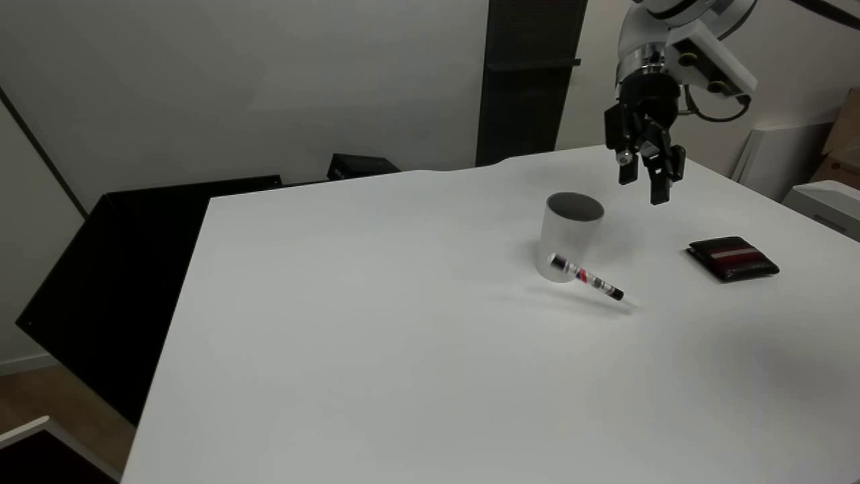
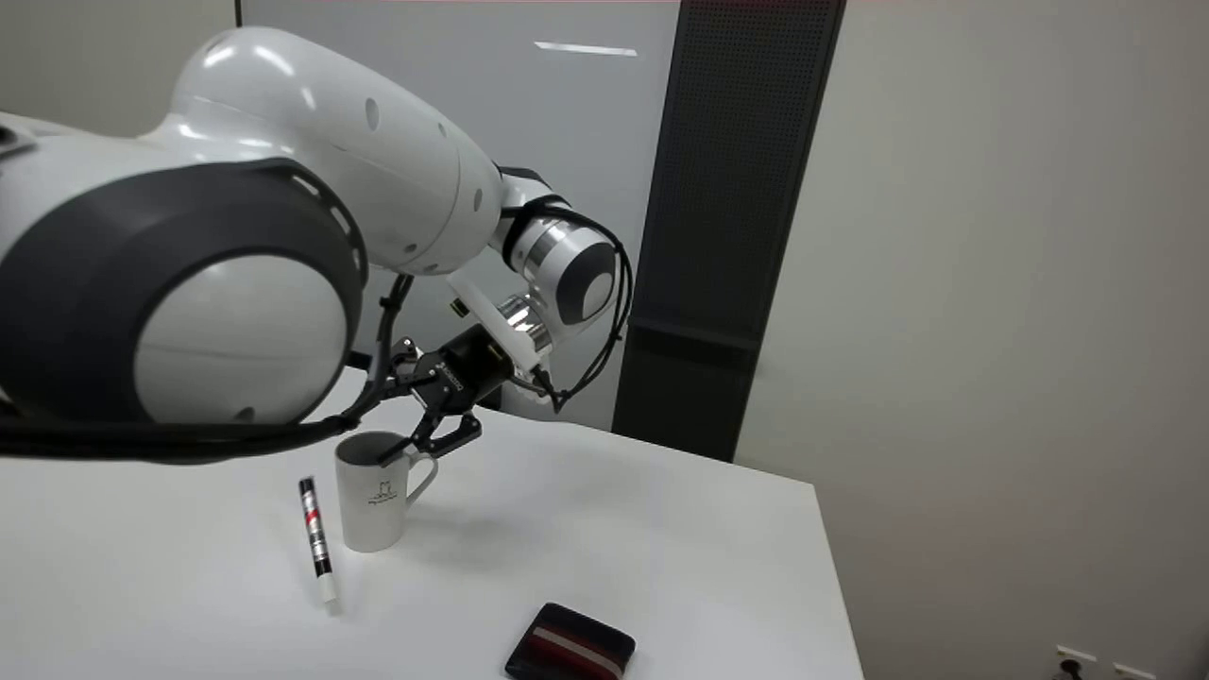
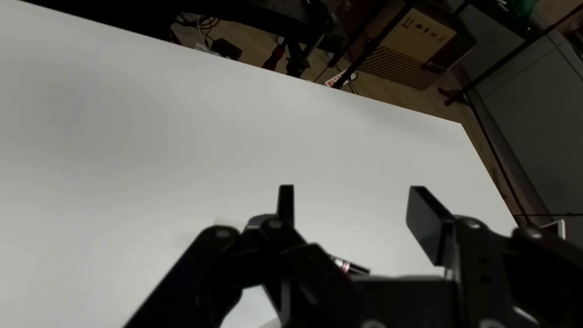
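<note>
Outside the white mug (image 1: 564,238), on its near side in exterior view 1, is a marker (image 1: 588,277) with a black end, red and white print and a pale tip. In exterior view 2 the marker (image 2: 316,535) shows left of the mug (image 2: 371,504), whose handle faces right; whether the marker touches the table cannot be told. Above and behind the mug, my gripper (image 1: 641,187) has its fingers apart and empty. The wrist view shows the same gap in the gripper, with part of the marker (image 3: 350,267) visible beyond the fingers. The mug's inside bottom is hidden.
A dark wallet (image 1: 734,258) with a red and pale stripe lies to the right of the mug. Wide bare table (image 1: 347,323) stretches to the left and front. A dark panel (image 1: 528,81) stands behind the table.
</note>
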